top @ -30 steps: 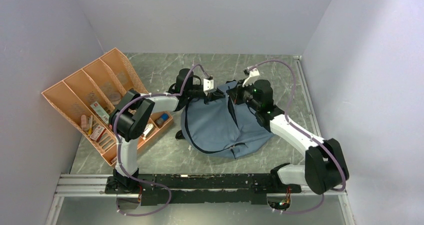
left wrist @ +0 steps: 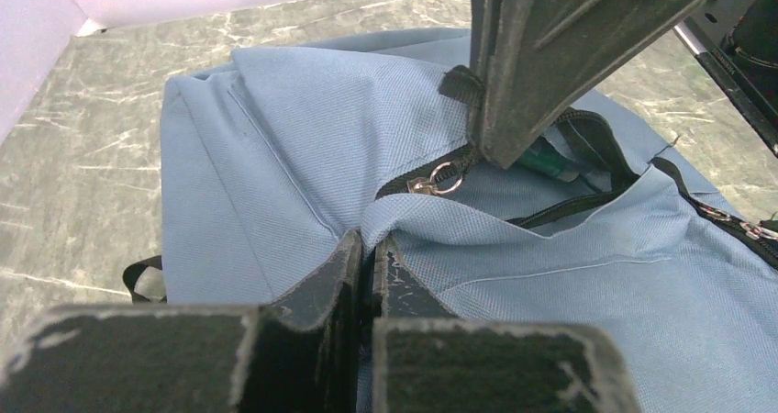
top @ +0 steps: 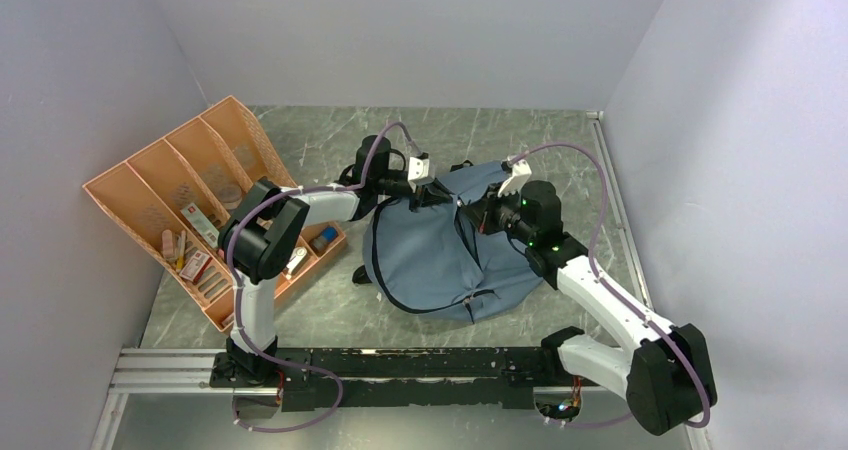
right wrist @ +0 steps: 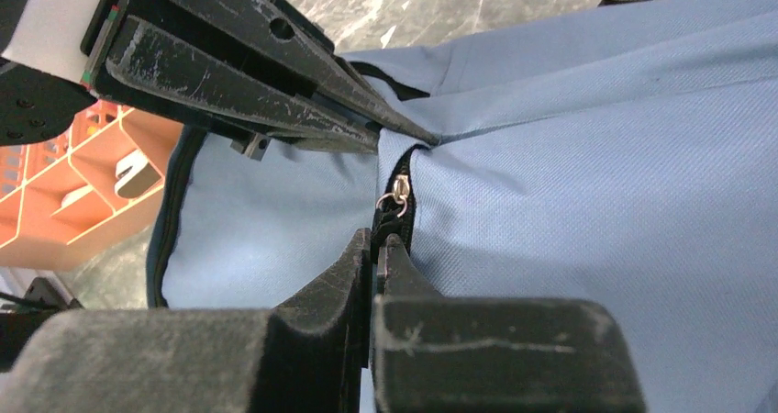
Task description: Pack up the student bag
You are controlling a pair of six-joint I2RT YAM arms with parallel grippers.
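Observation:
The blue-grey bag (top: pixel 425 255) lies on the table with its black zipper opening running across it. Near the top of that opening, my left gripper is shut on a fold of the bag's fabric. Beside it, my right gripper is shut on the black pull tab of the zipper. The metal slider (right wrist: pixel 401 189) and its ring sit just past the right fingertips. Through the gap in the zipper a dark green item (left wrist: pixel 549 161) shows inside the bag; the rest of the inside is hidden.
An orange compartment organizer (top: pixel 235 135) stands at the left, holding a red-and-white box (top: pixel 195 265), a white object (top: pixel 296 261) and a blue-capped bottle (top: pixel 323 238). A second zipper pull (top: pixel 468 300) lies near the bag's front. Bare table shows behind the bag.
My right gripper has moved a short way toward the front and slightly right, along the zipper. The left arm has stayed almost still.

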